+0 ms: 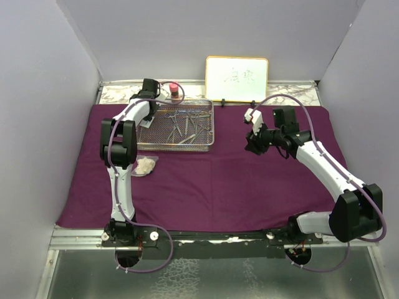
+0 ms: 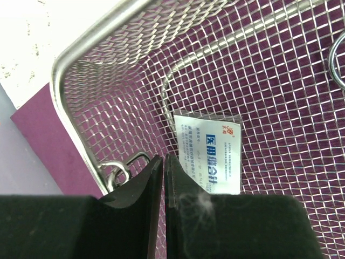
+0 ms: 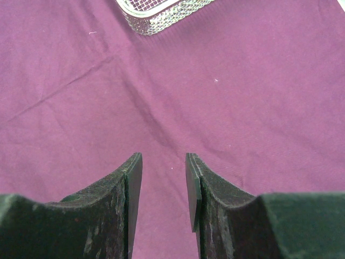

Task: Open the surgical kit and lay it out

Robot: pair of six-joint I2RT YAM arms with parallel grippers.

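A wire mesh basket point(image 1: 211, 124) holds several metal instruments, including forceps and scissors, in the top view. At its left end lies a white printed packet point(image 2: 210, 154) on the mesh, with a metal ring handle point(image 2: 116, 168) by the wall. My left gripper is over the packet's left side inside the basket; its fingertips look close together, and whether anything is between them is unclear. My right gripper stands open over bare purple cloth, right of the basket, with nothing between its fingers.
A bag of white gauze or cotton point(image 1: 145, 166) lies below the basket. A red-capped container point(image 1: 174, 88) and a whiteboard point(image 1: 237, 78) are at the back. The purple cloth point(image 1: 212, 193) is clear in front and right.
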